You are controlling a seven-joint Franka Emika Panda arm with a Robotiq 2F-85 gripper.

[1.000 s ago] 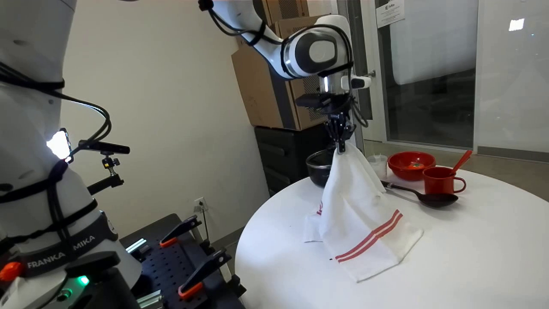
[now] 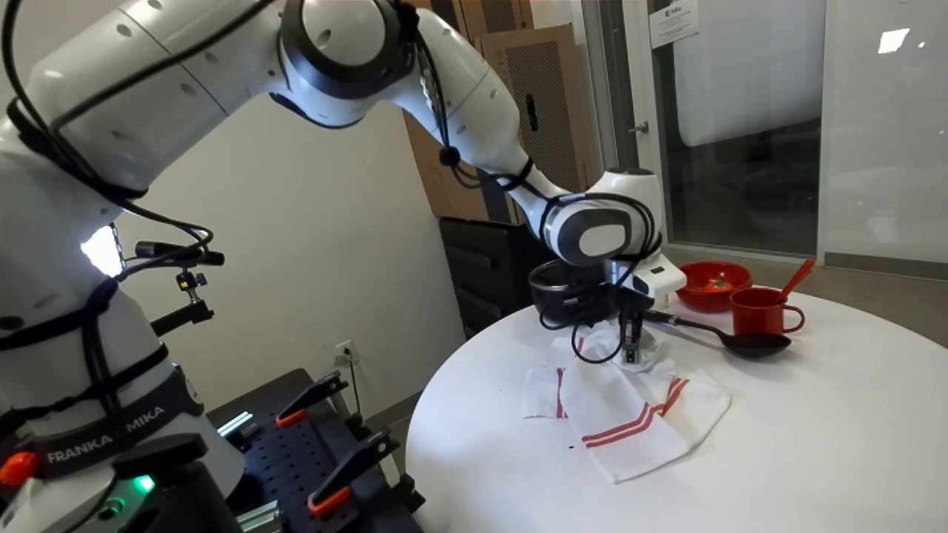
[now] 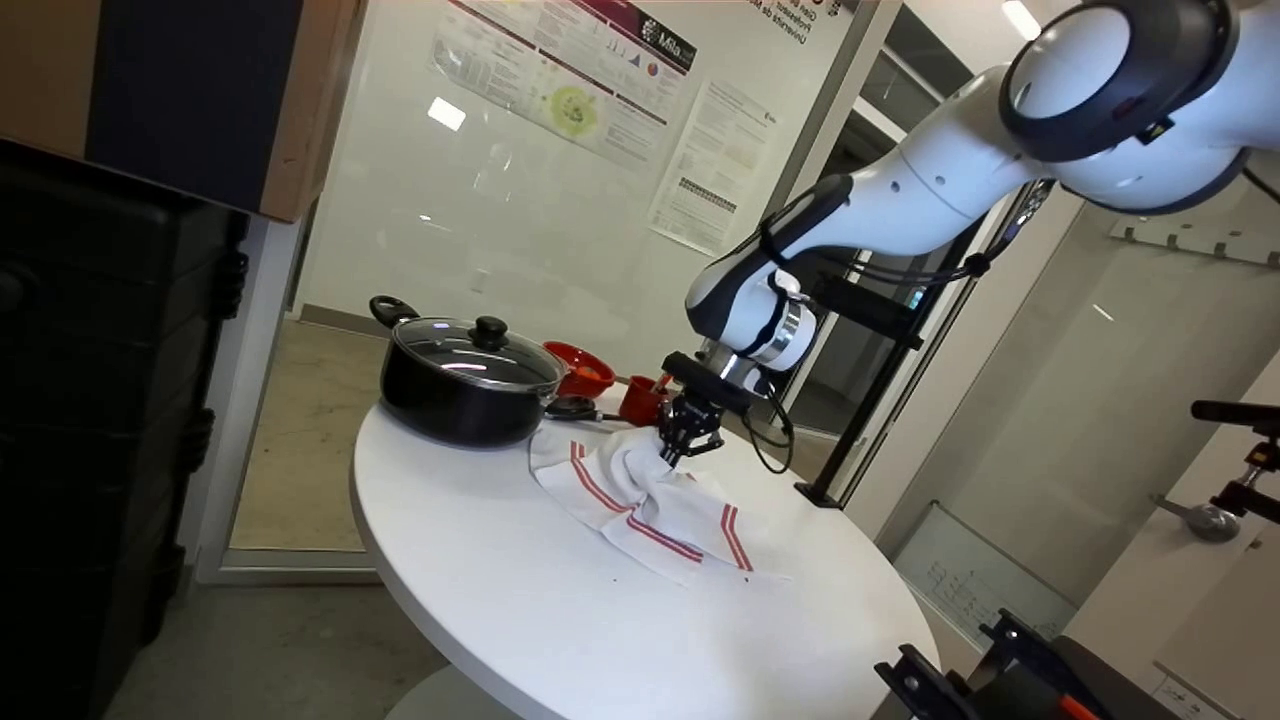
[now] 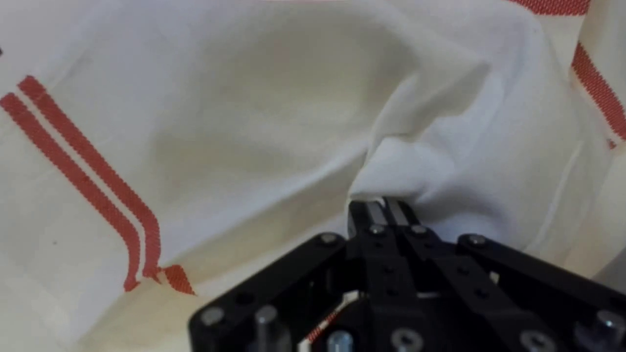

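Note:
A white towel with red stripes (image 2: 626,409) lies crumpled on the round white table, its upper part bunched up beneath my gripper (image 2: 632,357). In the wrist view the two fingers are together, and a gathered fold of the towel (image 4: 405,167) meets their tips. The gripper is shut on that fold; how much cloth sits between the pads is hidden. From the other side, the gripper (image 3: 672,458) is low over the table at the towel's back part, with striped edges (image 3: 662,538) spread toward the front.
Beyond the towel stand a black lidded pot (image 3: 462,402), a red bowl (image 2: 708,293) and a red mug (image 2: 757,312) with a red utensil handle. A black ladle (image 2: 753,345) lies close to the arm. The table's front (image 2: 800,471) is clear.
My gripper has come down from above the table and shifted slightly right. The towel, hanging as a tall peak from it before, has collapsed into folds on the table.

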